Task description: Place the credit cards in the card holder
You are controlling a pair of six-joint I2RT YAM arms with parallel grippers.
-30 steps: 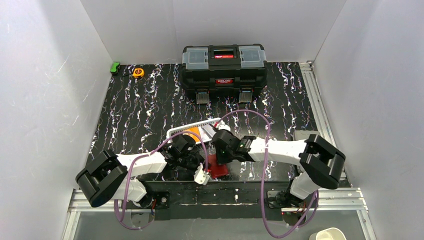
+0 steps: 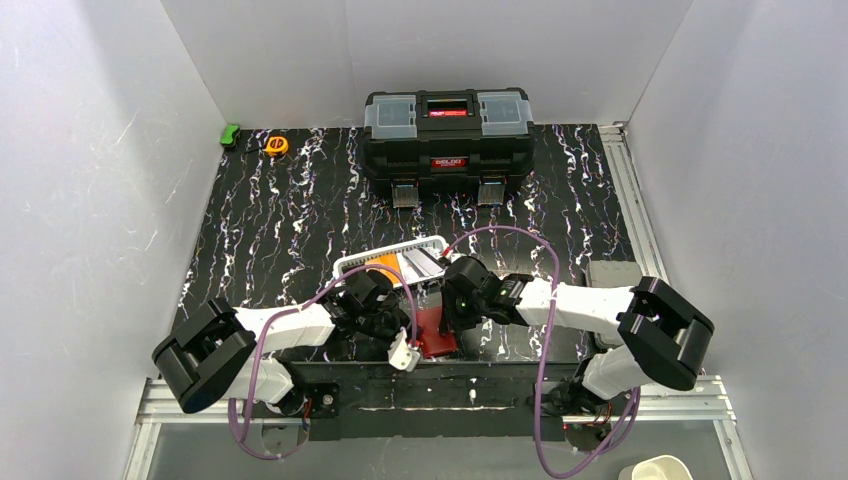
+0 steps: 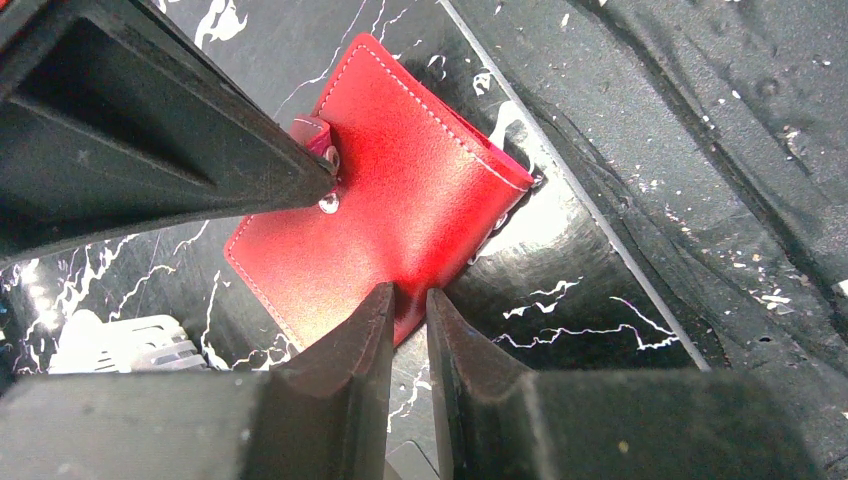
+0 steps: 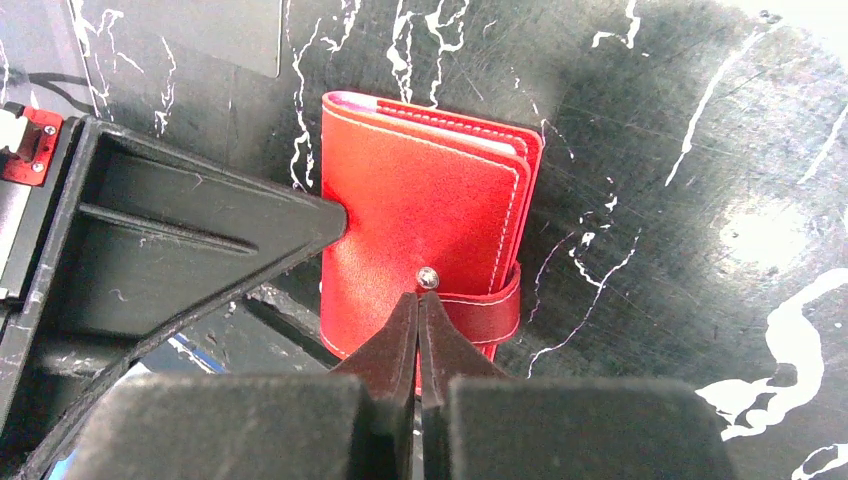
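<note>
The red card holder (image 2: 437, 333) lies folded near the table's front edge. My left gripper is shut on one side edge of the holder (image 3: 400, 190). My right gripper is shut, its tips against the short closing strap (image 4: 485, 315) near a silver snap (image 4: 428, 279); nothing shows between them. Two metal snap parts show beside that fingertip in the left wrist view, so the strap (image 3: 311, 131) looks unfastened there. A pale edge (image 4: 480, 143) shows inside the holder's open side; whether it is a card cannot be told.
Behind the arms stands a white tray (image 2: 392, 246) with orange and white flat items, partly hidden by the arms. A black toolbox (image 2: 448, 150) fills the back. An orange tape measure (image 2: 276, 146) sits at back left. The table right of the holder has a grey box on it, partly hidden by my right arm.
Over the last second my right arm has shifted to the right and slightly toward the front, its gripper still over the holder. My left arm and the holder stay put.
</note>
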